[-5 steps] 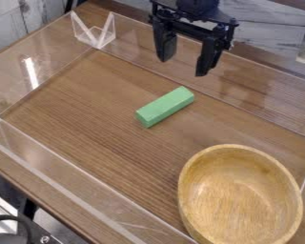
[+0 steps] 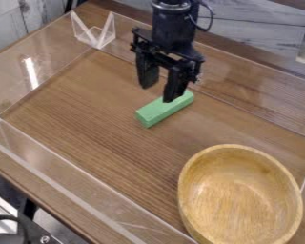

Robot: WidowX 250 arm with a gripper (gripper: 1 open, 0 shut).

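Observation:
My black gripper [image 2: 163, 74] hangs over a green rectangular block [image 2: 158, 112] lying on the wooden table, its far end partly behind the gripper. The fingers point down around that far end; whether they are open or shut, or touch the block, I cannot tell.
A large tan oval bowl [image 2: 239, 202] fills the lower right of the table. Clear plastic pieces sit at the top left [image 2: 96, 29] and at the left edge. The middle and left of the table [image 2: 79, 124] are otherwise bare wood.
My gripper has come down and toward the camera, now over the green block. The block looks unmoved.

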